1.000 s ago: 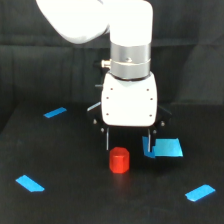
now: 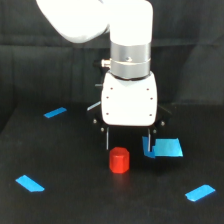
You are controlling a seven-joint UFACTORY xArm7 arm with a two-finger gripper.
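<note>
A small red cylinder (image 2: 119, 160) stands upright on the dark table, near the middle of the view. My gripper (image 2: 128, 146), on the white arm, points down just above and apparently behind it. The dark fingers are spread wide, with nothing seen between them. Their tips are hard to make out against the black surface. To the right lies a flat blue patch (image 2: 168, 147), partly covered by the right finger; whether the two touch cannot be told.
Strips of blue tape lie at the front left (image 2: 30, 184), the front right (image 2: 200, 193) and the back left (image 2: 55, 112). The rest of the black table (image 2: 75, 160) looks clear. A dark curtain hangs behind.
</note>
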